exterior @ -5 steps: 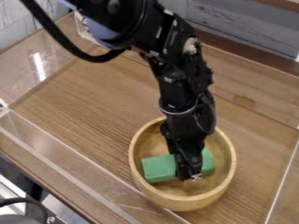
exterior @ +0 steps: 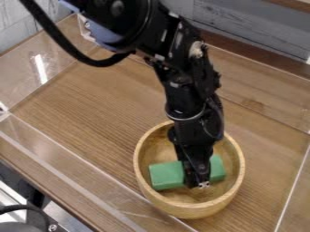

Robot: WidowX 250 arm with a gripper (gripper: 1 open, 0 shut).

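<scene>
A round wooden bowl [exterior: 184, 206] sits on the wooden table in the lower middle of the view. Inside it lies a green block [exterior: 166, 177]. The black gripper [exterior: 197, 172] reaches down from above into the bowl and is shut on the green block, whose middle part it hides. The fingertips are partly hard to make out against the dark body of the gripper.
The wooden table [exterior: 91, 109] is clear left and right of the bowl. Clear strips run along the left and front edge, with black cables at the lower left. A grey wall stands at the back.
Very little differs; the gripper and green block have shifted slightly within the bowl.
</scene>
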